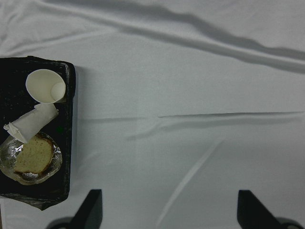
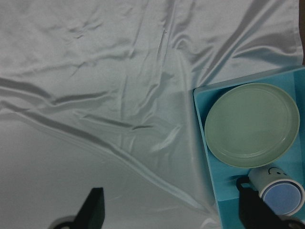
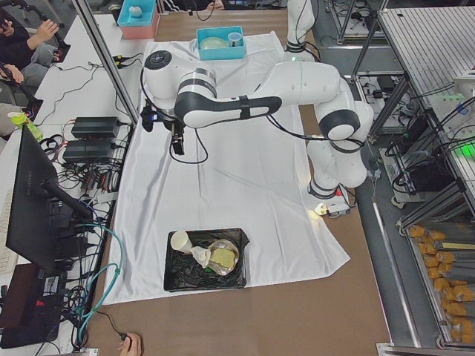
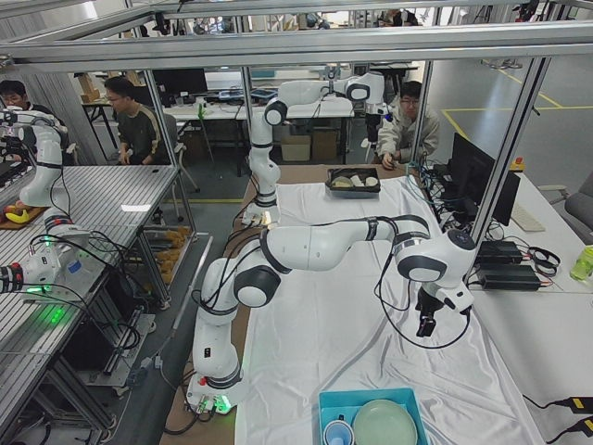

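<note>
My left gripper (image 3: 162, 130) hangs open above the white cloth, with nothing between its fingers. Beside it in the left wrist view is a black-lined tray (image 1: 66, 167) holding a white paper cup (image 1: 45, 83), crumpled white paper (image 1: 31, 121) and a bread slice (image 1: 34, 153) on foil. My right gripper (image 4: 431, 320) is open over the cloth at the other end, beside a blue bin (image 2: 224, 186) containing a green plate (image 2: 250, 124) and a mug (image 2: 283, 195) standing upright in the right wrist view.
The middle of the cloth (image 3: 223, 178) is clear. A monitor (image 3: 33, 208), black boxes and cables line one side. A metal bench (image 4: 111, 213) stands across a gap on the other. People sit near the rig.
</note>
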